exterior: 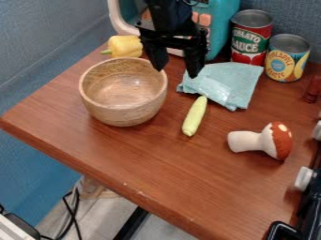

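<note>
My black gripper (175, 61) hangs at the top middle, above the back of the table, just right of a wooden bowl (123, 94). Its two fingers point down and stand apart, open, with nothing seen between them. Below it lie a light blue cloth (228, 82) and a pale yellow-green corn cob (196, 116). A toy mushroom (257, 141) with a red cap lies at the right.
A tomato sauce can (251, 42) and a yellow can (287, 62) stand at the back right. A yellow item (122, 46) sits behind the bowl. Black equipment (309, 197) lines the right edge. The front left of the table (126, 159) is clear.
</note>
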